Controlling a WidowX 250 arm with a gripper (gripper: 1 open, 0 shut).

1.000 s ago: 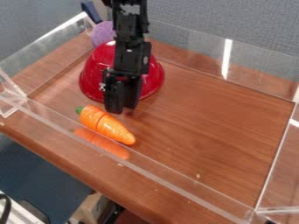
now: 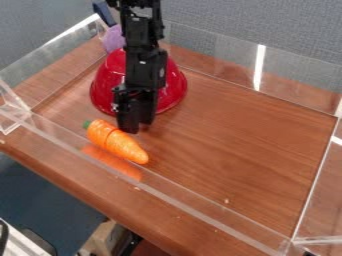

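My black gripper (image 2: 134, 122) hangs low in front of a red bowl-like object (image 2: 166, 88), its tip close above and behind an orange toy carrot (image 2: 115, 142) with a green top. The carrot lies on the wooden surface near the clear front wall. Whether the fingers are open or shut is hard to make out.
Clear walls (image 2: 259, 70) border the wooden surface (image 2: 241, 160). A purple object (image 2: 112, 38) is at the back left, partly behind the arm. The right half of the surface is free.
My gripper has moved slightly down and toward the carrot. The carrot has shifted slightly to the left, and the red object looks unmoved.
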